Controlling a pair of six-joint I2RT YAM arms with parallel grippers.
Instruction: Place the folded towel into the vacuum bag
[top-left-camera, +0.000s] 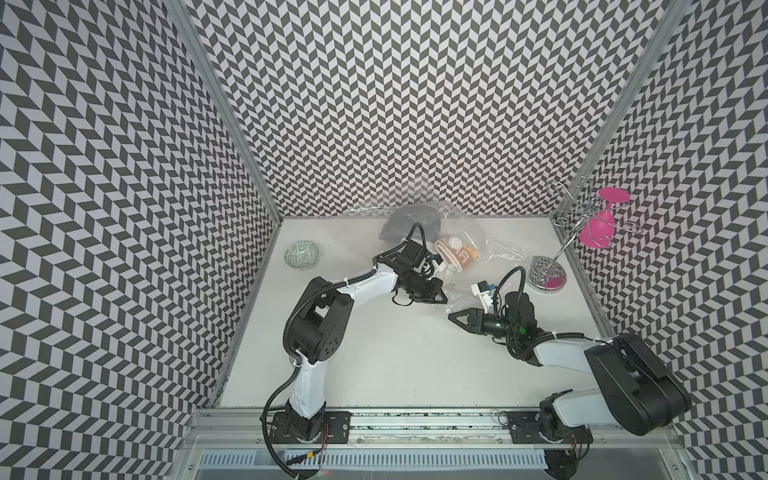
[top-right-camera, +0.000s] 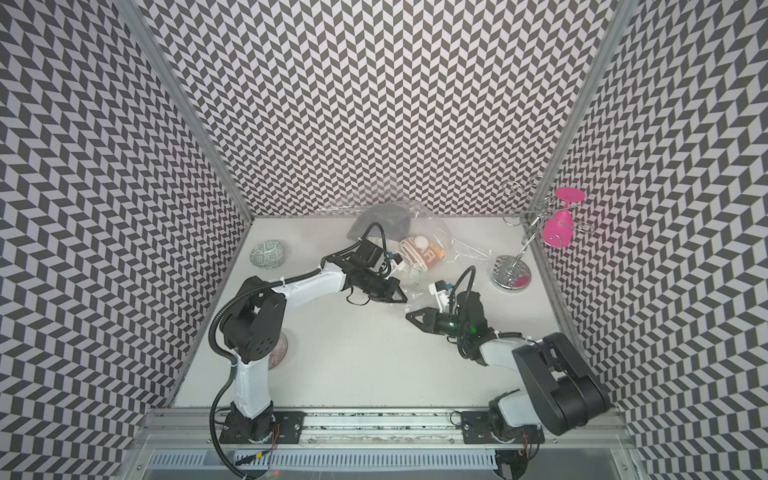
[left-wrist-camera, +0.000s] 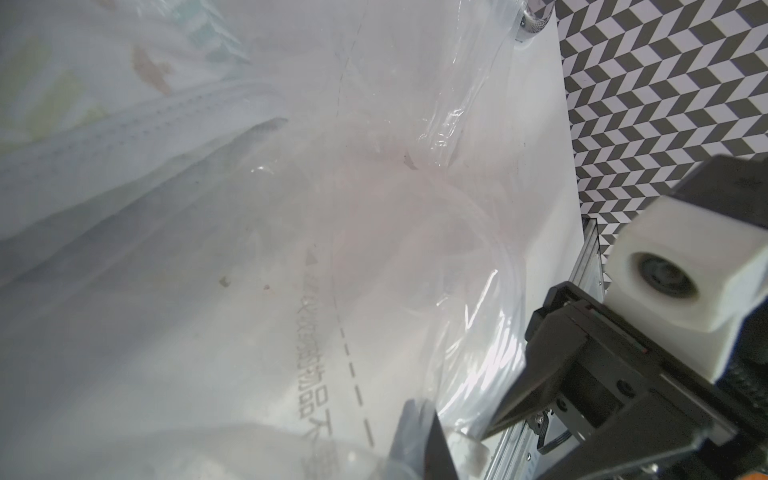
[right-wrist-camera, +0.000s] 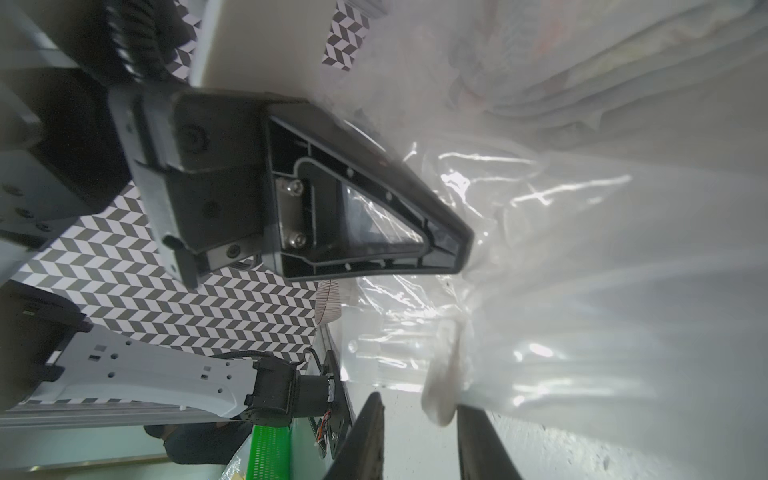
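Observation:
A clear vacuum bag (top-left-camera: 504, 249) lies at the back centre, with folded fabric in orange, white and pale colours (top-left-camera: 456, 254) inside or beneath it; which cannot be told. A grey piece (top-left-camera: 408, 220) lies behind. My left gripper (top-left-camera: 440, 297) is over the bag's front part, shut; in the left wrist view clear plastic fills the area around its fingertips. My right gripper (top-left-camera: 456, 318) sits at the bag's front edge, just right and forward of the left one, part open, with crumpled plastic (right-wrist-camera: 496, 216) at its fingertips.
A chrome stand (top-right-camera: 510, 276) with one pink wine glass (top-right-camera: 558, 230) stands at the right. A green patterned round item (top-left-camera: 301, 254) lies at the left; a reddish one (top-right-camera: 277, 350) is half hidden by the left arm. The front of the table is mostly clear.

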